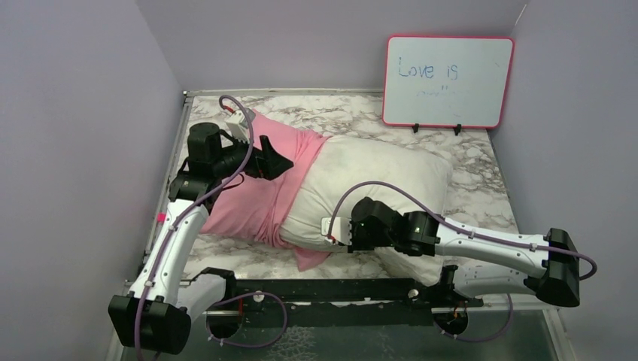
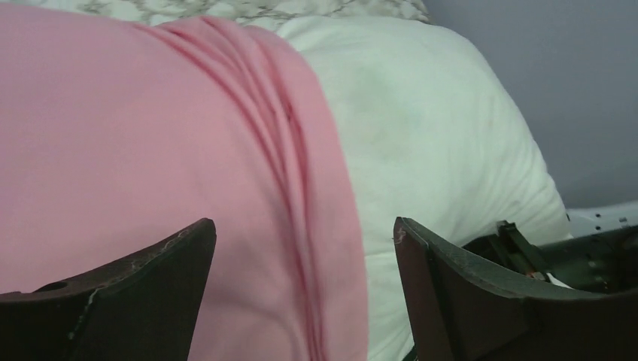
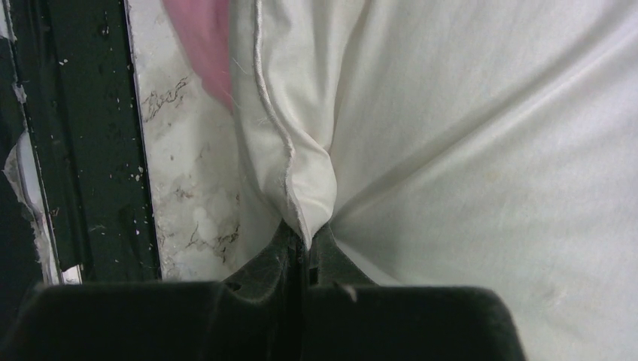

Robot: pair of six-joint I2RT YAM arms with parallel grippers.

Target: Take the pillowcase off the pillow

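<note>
The pink pillowcase [image 1: 248,203] covers the left part of the white pillow [image 1: 384,169], its open edge bunched in folds across the middle. The pillow's right part lies bare. Over the pink cloth, my left gripper [image 1: 280,156] is open, fingers apart with nothing between them. In the left wrist view the pillowcase [image 2: 150,150] and its folded edge lie beyond the spread fingers [image 2: 169,278]. At the pillow's front edge, my right gripper is shut on the white pillow fabric [image 3: 301,169], pinching it by a seam. Part of the pillowcase's front is hidden by the left arm.
A whiteboard [image 1: 448,83] stands at the back right of the marble table [image 1: 338,109]. Grey walls [image 1: 83,113] close in the sides and back. Bare tabletop shows behind the pillow and in a narrow strip at the front.
</note>
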